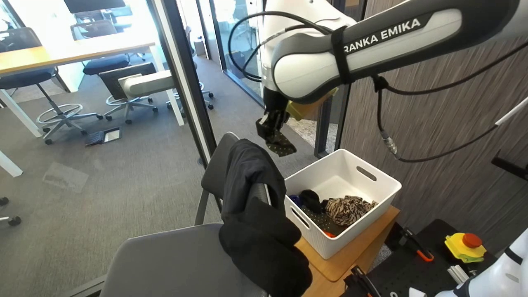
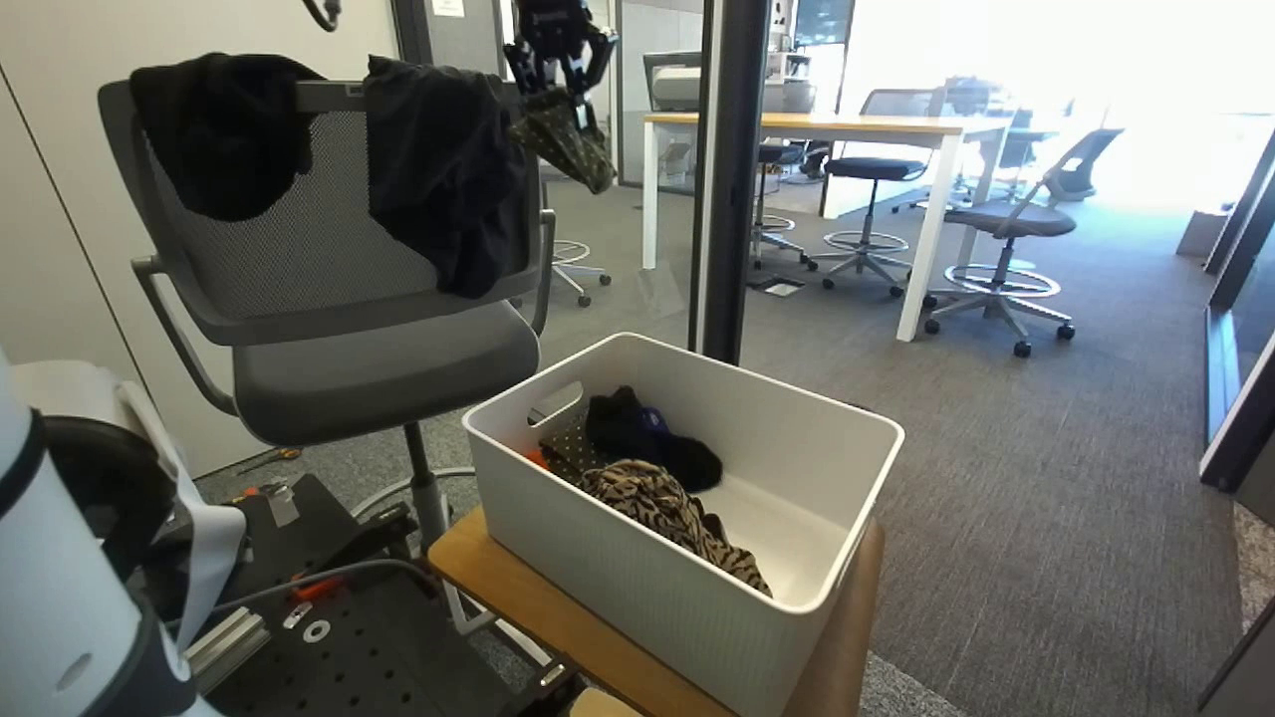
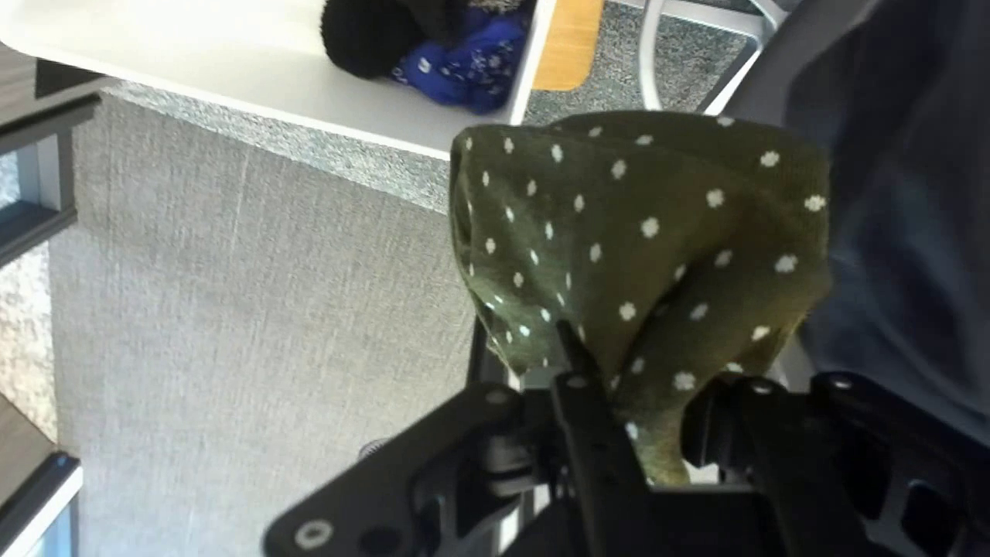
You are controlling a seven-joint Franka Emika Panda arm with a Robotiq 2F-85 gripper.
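A dark olive cloth with white dots [image 3: 640,232] hangs from my gripper, which is shut on a bunched part of it. In exterior view 1 the gripper [image 1: 273,123] is up in the air, beyond the chair back and left of the white bin [image 1: 346,170]; the cloth [image 1: 282,146] dangles free below it. Exterior view 2 has the cloth [image 2: 568,141] just right of the chair back. Inside the bin lie a tiger-striped cloth [image 2: 663,508], a black cloth [image 2: 634,430], a dotted dark cloth [image 1: 319,220] and something blue [image 3: 473,65].
Two black garments, one [image 2: 227,131] at the left and one [image 2: 442,167] at the right, drape over the back of the grey chair [image 2: 382,370]. The bin stands on a wooden board [image 1: 329,260]. A black vertical post [image 2: 729,179] rises behind it.
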